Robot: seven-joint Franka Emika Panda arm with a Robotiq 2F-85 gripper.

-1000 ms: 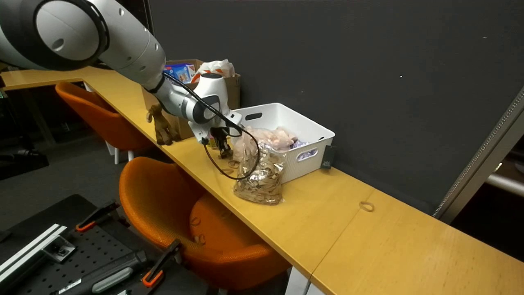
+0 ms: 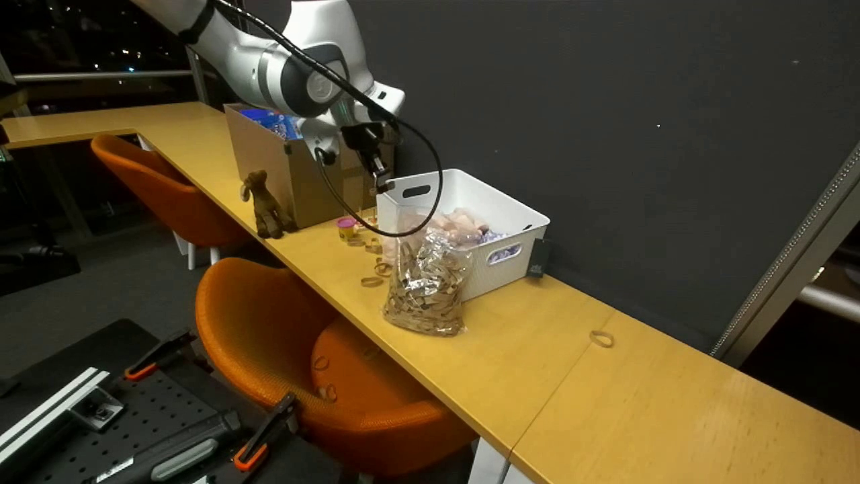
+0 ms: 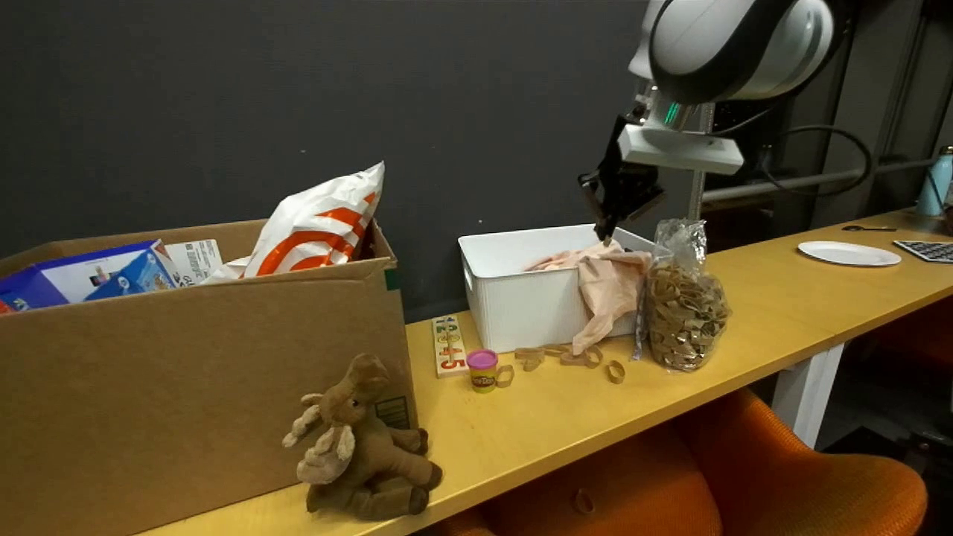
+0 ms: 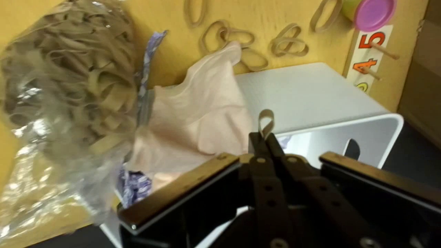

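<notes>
A tan rubber band (image 4: 266, 112) sticks out as a small loop from the tips of my gripper, which is shut on it. In exterior view 2 my gripper (image 3: 605, 237) hangs over the near side of the white bin (image 3: 523, 313), just above a pink cloth (image 3: 612, 277) draped over its rim. Several loose rubber bands lie on the table in front of the bin, one of them a separate loop (image 3: 616, 372). Beside the bin stands a clear bag (image 2: 425, 294) full of tan bands.
A Play-Doh tub (image 3: 483, 371) and a number board (image 3: 449, 347) lie left of the bin. Farther left are a cardboard box (image 3: 196, 402) and a plush moose (image 3: 371, 455). Another band (image 2: 601, 339) rests on clear table at the right.
My arm has risen from the table in front of the bin to above its rim. The bin and bag appear unmoved.
</notes>
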